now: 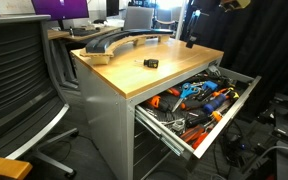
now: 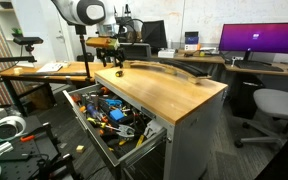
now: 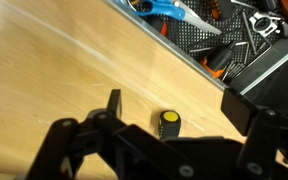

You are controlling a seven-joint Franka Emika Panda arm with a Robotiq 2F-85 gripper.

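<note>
My gripper is open, its two black fingers (image 3: 114, 104) wide apart with nothing held. It hangs above the wooden tabletop (image 3: 54, 95). A small black object with a yellow patch (image 3: 169, 122) shows below, in the gap between the fingers; part of it is hidden behind the gripper body. In exterior view 1 this black object (image 1: 150, 63) lies near the tabletop's middle, while the gripper (image 1: 190, 42) is up and to the right of it. The pulled-out drawer (image 1: 197, 151) holds many tools, among them blue-handled scissors (image 3: 191, 16).
A long dark curved piece on a wooden base (image 1: 109, 46) lies along the tabletop's back edge. The middle of the tabletop is otherwise bare. An office chair (image 1: 24, 80) stands to the left.
</note>
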